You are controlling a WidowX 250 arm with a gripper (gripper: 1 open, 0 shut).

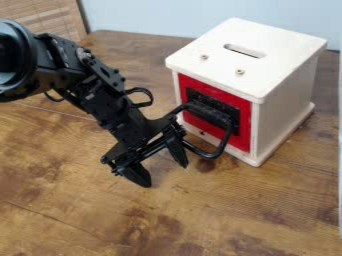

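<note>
A black robot arm reaches in from the left, its gripper [159, 164] low over the wooden tabletop, fingers apart with nothing visible between them. To its right stands a pale wooden box [278, 113] with a slot and two small knobs on top. Its front has a red panel [239, 140] carrying a black fitting [211, 107], from which a black tube or handle curves down toward the gripper's side; where it ends behind the gripper is unclear.
The wooden table [160, 225] is clear in the foreground and left. A pale wall runs behind, with a wooden board [40, 12] at the back left.
</note>
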